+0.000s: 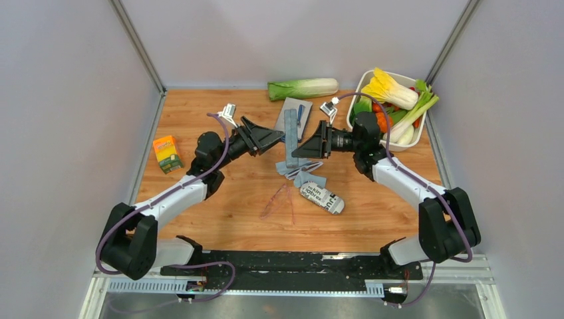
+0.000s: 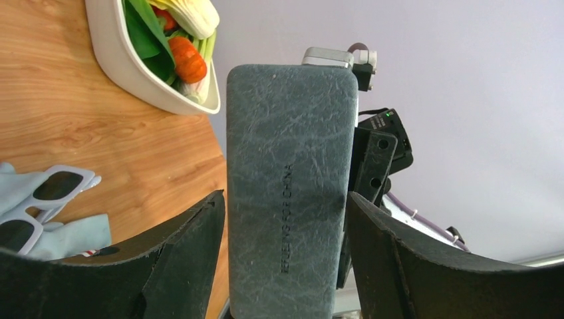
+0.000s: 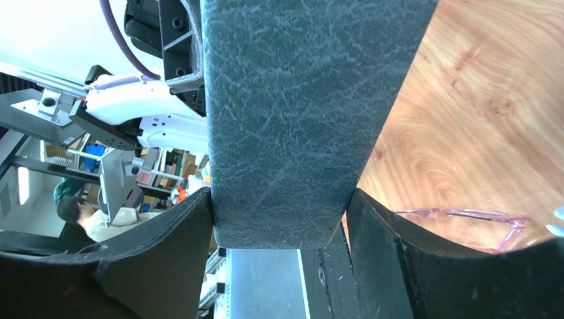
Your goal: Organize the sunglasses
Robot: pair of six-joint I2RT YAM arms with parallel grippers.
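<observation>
A long blue-grey glasses case [image 1: 290, 126] is held up over the middle of the table between both arms. My left gripper [image 1: 282, 137] has its fingers on either side of the case at one end. From the right, my right gripper [image 1: 296, 154] grips the case lower down, both fingertips against its edges in the right wrist view. Whether the lid is ajar cannot be told. White-framed sunglasses [image 2: 58, 186] with dark lenses lie on a pale blue cloth [image 2: 80, 238] below. Pink clear-framed glasses [image 3: 465, 214] rest on bare wood nearer the front.
A white can [image 1: 322, 198] lies in front of the cloth. Behind the case are a grey notebook [image 1: 287, 106] with a blue pen and a leafy vegetable [image 1: 302, 89]. The vegetable basket [image 1: 422, 133] fills the back right; a yellow-orange box [image 1: 167, 154] stands left. Front table areas are clear.
</observation>
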